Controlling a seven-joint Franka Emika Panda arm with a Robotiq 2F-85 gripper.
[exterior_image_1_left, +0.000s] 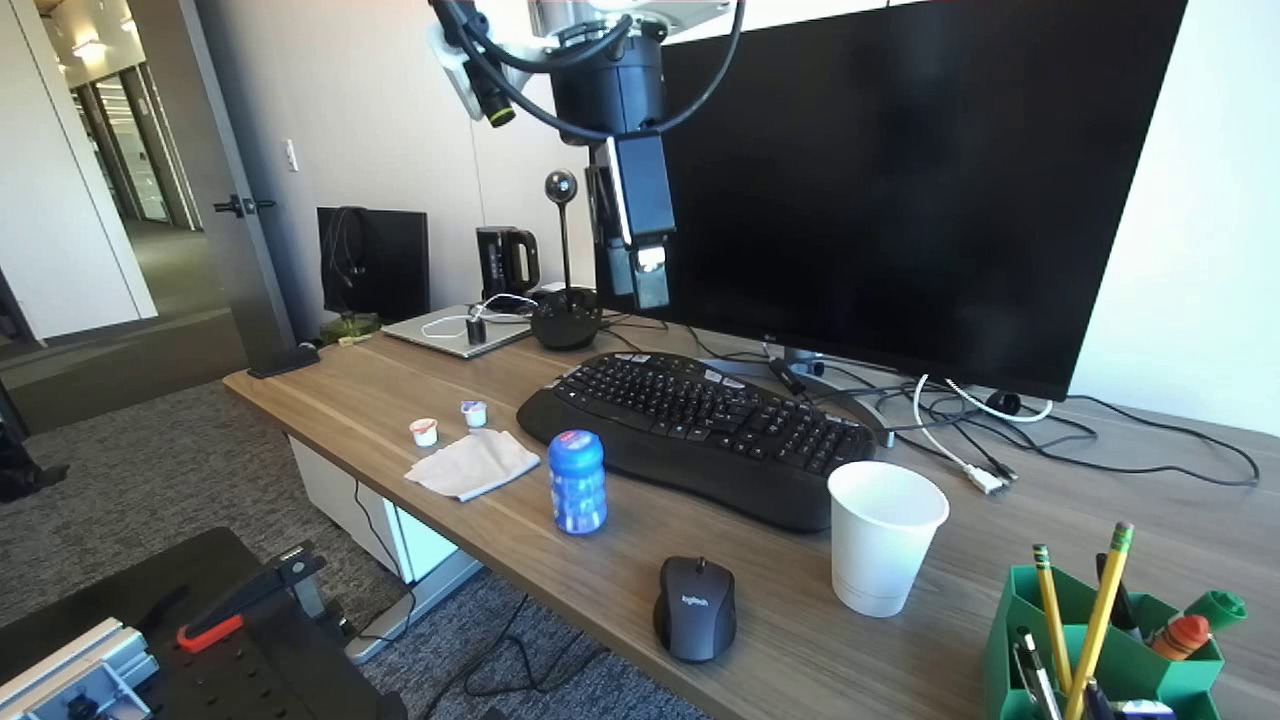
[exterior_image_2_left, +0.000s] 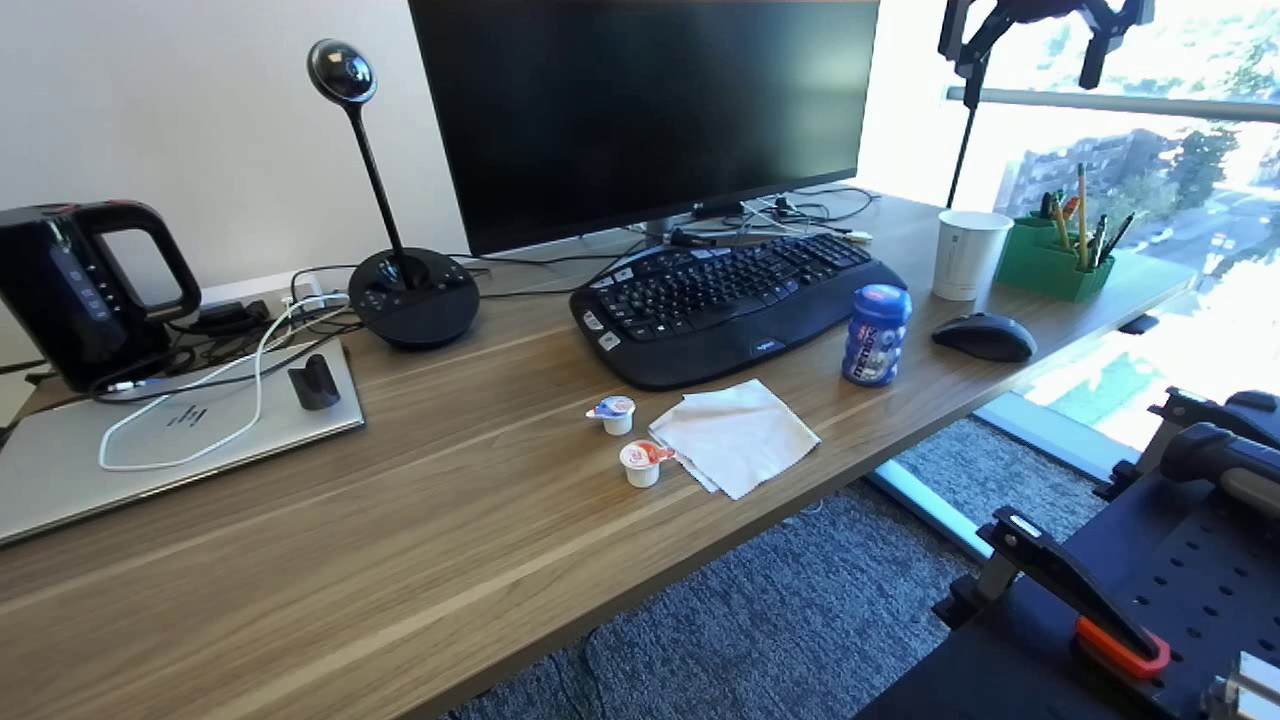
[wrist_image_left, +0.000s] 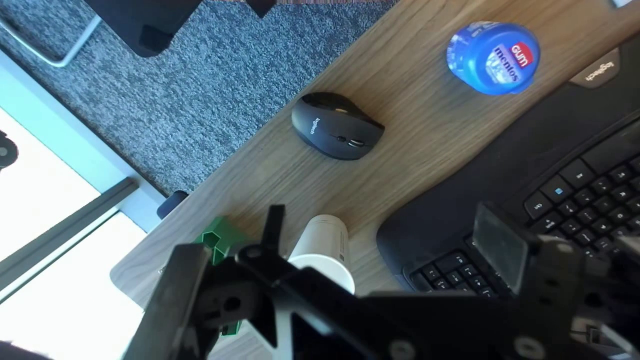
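High above the desk, my gripper stands open, its two fingers wide apart with nothing held between them. In exterior view 1 the gripper (exterior_image_1_left: 638, 278) hangs in front of the monitor, seen side-on. Below it on the desk are a black keyboard (exterior_image_1_left: 708, 420), a blue Mentos gum bottle (exterior_image_1_left: 578, 486), standing upright, a dark Logitech mouse (exterior_image_1_left: 696, 610) and an upright white paper cup (exterior_image_1_left: 882, 540). A pale cloth (exterior_image_2_left: 734, 438) lies flat beside two small creamer cups, one with a blue lid (exterior_image_2_left: 615, 415) and one with a red lid (exterior_image_2_left: 642, 463).
A green pen holder (exterior_image_1_left: 1014, 642) with pencils and markers stands near the cup. Behind the keyboard rise the large monitor (exterior_image_1_left: 900, 192) and loose cables. The webcam stand (exterior_image_2_left: 414, 300), a laptop (exterior_image_2_left: 276, 426) and a black kettle (exterior_image_2_left: 78, 288) occupy the far end. Bare wood lies before the laptop.
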